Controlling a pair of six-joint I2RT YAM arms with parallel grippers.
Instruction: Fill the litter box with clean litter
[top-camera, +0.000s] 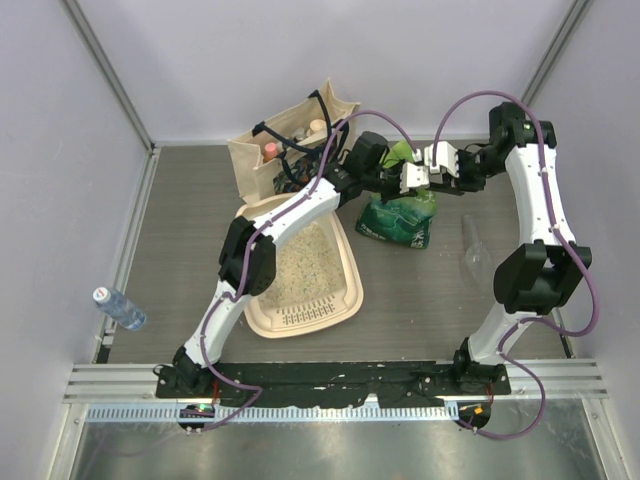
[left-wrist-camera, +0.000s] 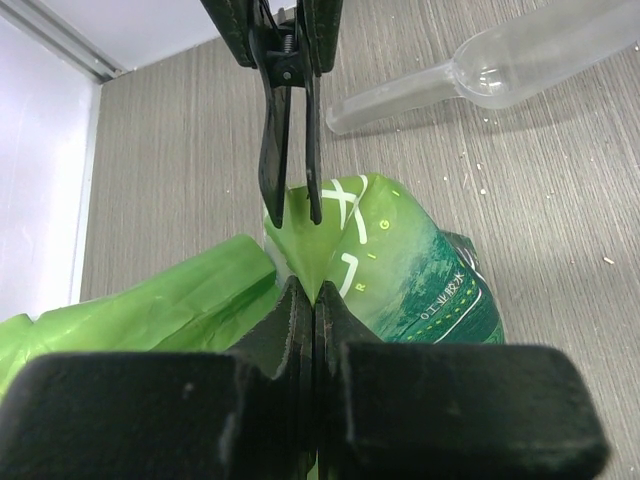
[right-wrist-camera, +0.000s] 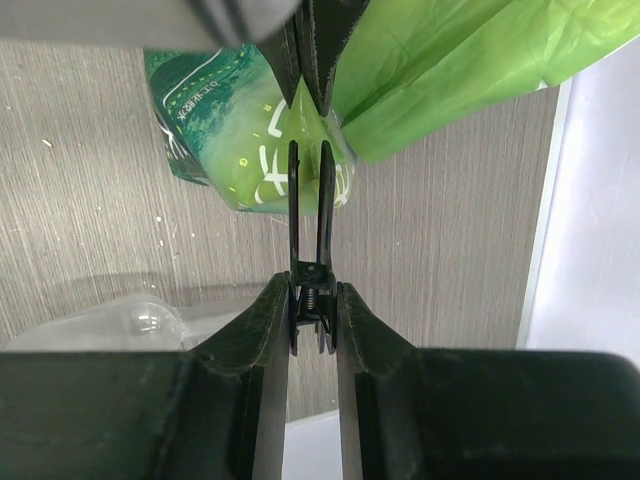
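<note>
The green bag lies on the table right of the white litter box, which has beige granules in it. In the left wrist view my left gripper is shut on a gathered fold of the bag. Opposite it, my right gripper holds a clip with its jaws parted in a narrow gap. A crease of the bag runs up to and between the clip's jaws; whether they touch it I cannot tell. The bag's opening, if any, does not show.
A clear scoop-like object lies to the right of the bag. Behind the box stands a beige tote holding bottles. A water bottle stands upright at far left. Table room is free in front of the bag.
</note>
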